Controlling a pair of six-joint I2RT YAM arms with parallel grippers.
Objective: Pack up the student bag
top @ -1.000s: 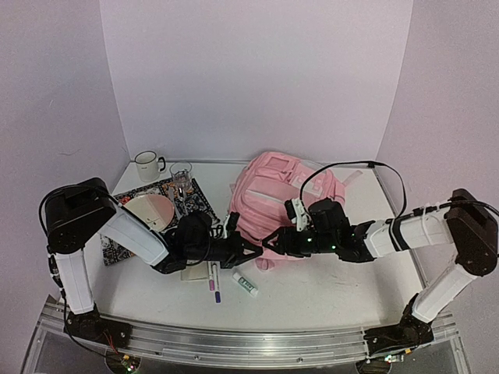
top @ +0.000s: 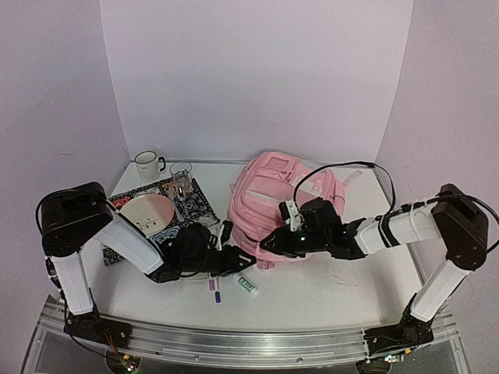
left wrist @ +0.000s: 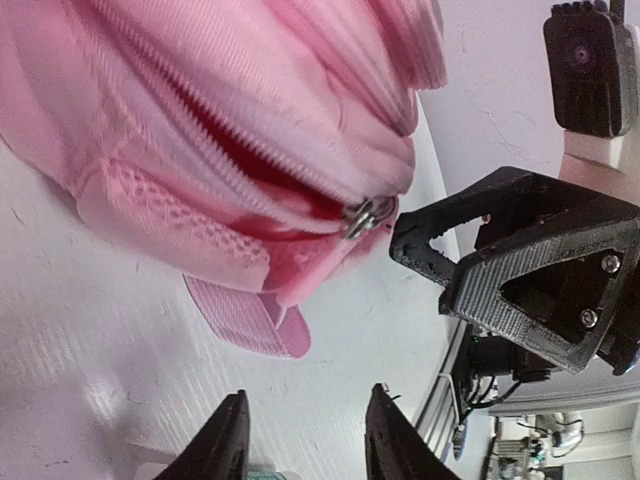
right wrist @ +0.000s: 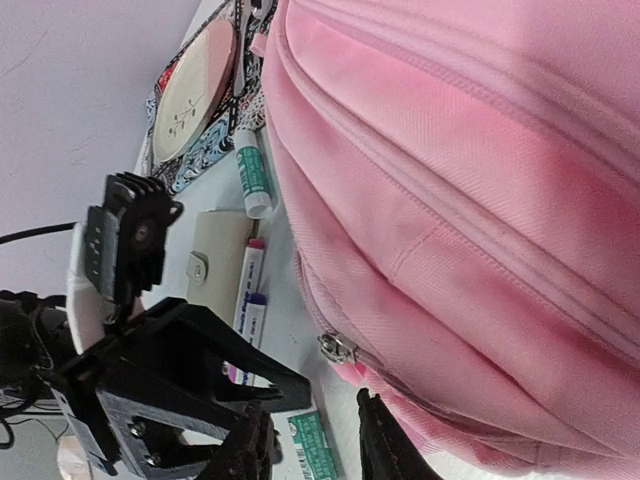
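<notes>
The pink student bag lies on the table, its zipper partly parted in the left wrist view. At the zipper's end is a metal slider with a pink pull tab hanging from it. My left gripper stands open below the tab, apart from it, nothing between its fingers. Close by the slider is my right gripper, also open and empty in its own wrist view. That view shows the slider but hides the tab. A green-labelled tube lies in front of the bag.
A second green-labelled tube, a beige case and two markers lie left of the bag. Behind them are a patterned mat with a plate, a glass and a white mug. The front right table is clear.
My left gripper has drawn left. The tab has swung down. My right gripper has shifted slightly left, closer to the slider.
</notes>
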